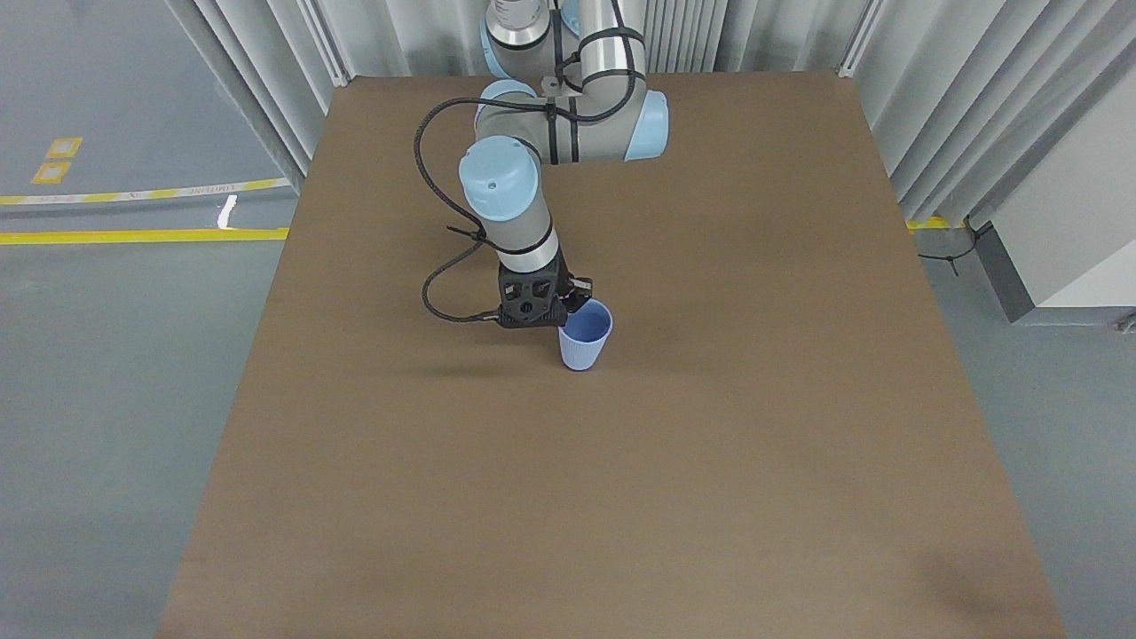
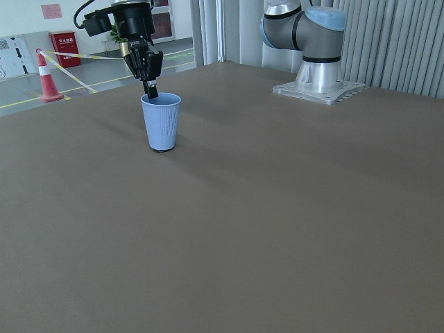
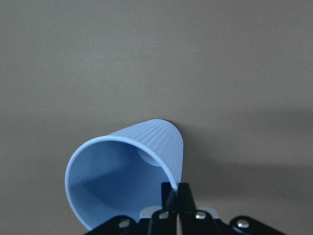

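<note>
A light blue ribbed cup (image 1: 586,346) stands on the brown table (image 1: 596,479), close beneath my black gripper (image 1: 567,311); the left view shows the cup (image 2: 161,128) upright with the gripper's fingertips (image 2: 152,89) at its rim. From the wrist, my gripper is shut on the cup's rim (image 3: 117,138), the thin wall between its two fingers.
The arm's base (image 2: 318,90) sits at the back of the table, with curtains behind it. Bare tabletop surrounds the cup on all sides. Beyond the table edges are floor and, in the left view, a traffic cone (image 2: 47,83).
</note>
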